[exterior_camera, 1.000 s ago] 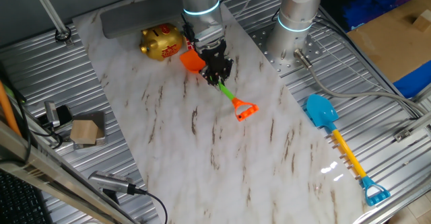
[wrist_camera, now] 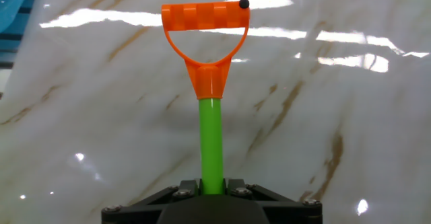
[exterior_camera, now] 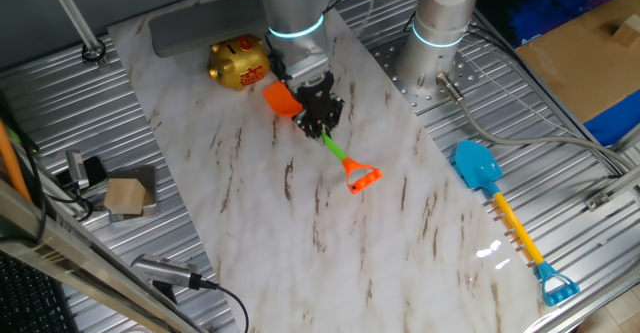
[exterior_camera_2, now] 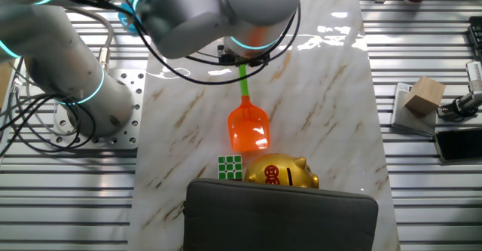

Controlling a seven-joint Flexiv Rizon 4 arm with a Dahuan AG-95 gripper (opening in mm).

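Note:
My gripper [exterior_camera: 322,131] is shut on the green shaft of a toy shovel; in the wrist view the shaft [wrist_camera: 211,143] runs straight up from between the black fingers. The shovel's orange D-handle [exterior_camera: 362,176] points toward the table's front in exterior view 1. Its orange blade [exterior_camera_2: 248,127] shows on the other side of the gripper, toward the piggy bank. Whether the blade touches the table is hard to tell. A gold piggy bank [exterior_camera: 240,62] and a green-faced cube [exterior_camera_2: 230,167] stand beyond the blade, close together.
A dark grey case [exterior_camera_2: 280,215] lies behind the piggy bank and cube. A blue and yellow shovel [exterior_camera: 512,221] rests along the table's right edge. Off the left side are a wooden block [exterior_camera: 125,196] and a metal device [exterior_camera: 165,271]. The marble tabletop's front half is clear.
Over the last second the gripper and shovel have shifted slightly left in exterior view 1, with the handle now a little lower. The grip on the shaft is unchanged; other things stay put.

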